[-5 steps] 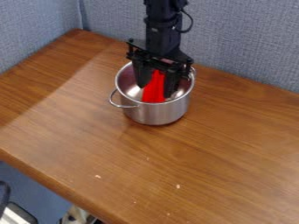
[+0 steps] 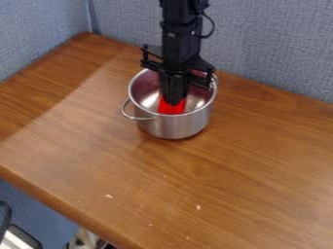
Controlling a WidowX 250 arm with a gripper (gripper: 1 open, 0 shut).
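A steel pot [image 2: 185, 124] with a wire handle on its left stands near the back of the wooden table [image 2: 143, 185]. A red object [image 2: 170, 106] is inside it. My black gripper [image 2: 174, 89] reaches down from above into the pot, its lower end at the red object, shut on it as far as shows; the fingertips are partly hidden.
Grey padded walls stand behind and left of the table. The table is clear to the left, right and front. Some white and dark items lie below the table's edge at the lower left.
The gripper has moved slightly down within the pot, and less of the red object shows than a second ago.
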